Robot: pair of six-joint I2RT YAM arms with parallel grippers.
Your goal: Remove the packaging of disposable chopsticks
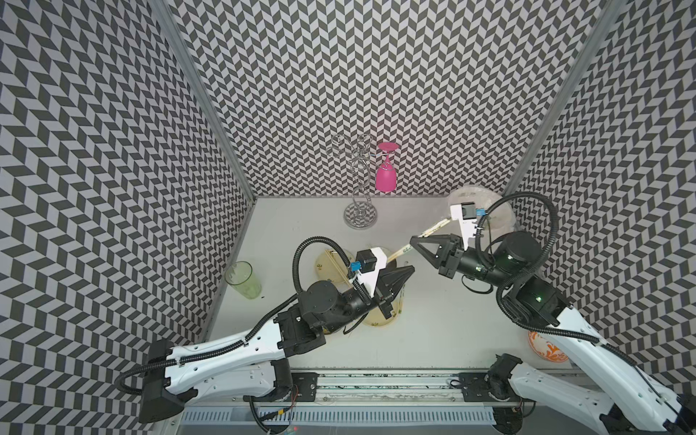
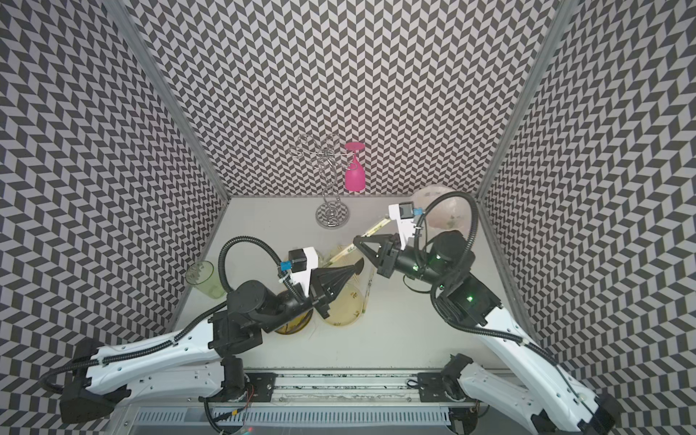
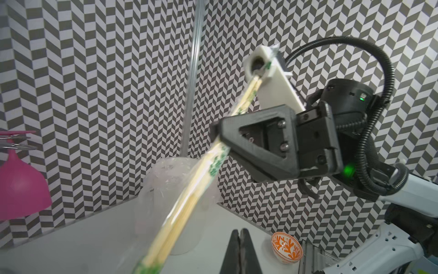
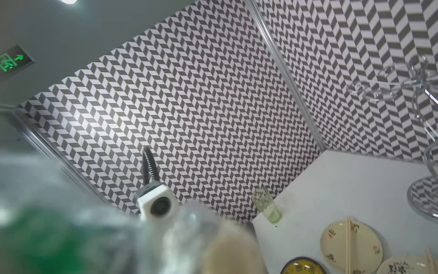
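My right gripper point(image 1: 414, 241) is shut on a thin pair of wrapped chopsticks point(image 3: 186, 198), which slants across the left wrist view in clear film with green print. The wrapper's upper end reaches past the right fingers, beside the white camera mount. In the right wrist view the wrapper point(image 4: 45, 233) is a large blur low in front, hiding the right fingertips. My left gripper is shut, and nothing shows between its fingers. From above, the left fingertips point(image 1: 407, 269) sit just below the right ones, apart from them.
Bare chopsticks point(image 4: 348, 248) lie across a cream plate point(image 4: 370, 237), with other dishes nearby. A green glass point(image 1: 244, 281) stands at left, a metal rack point(image 1: 360, 215) with a pink goblet point(image 1: 385, 177) at the back. A clear bin point(image 1: 471, 194) and orange bowl point(image 1: 547, 348) stand at right.
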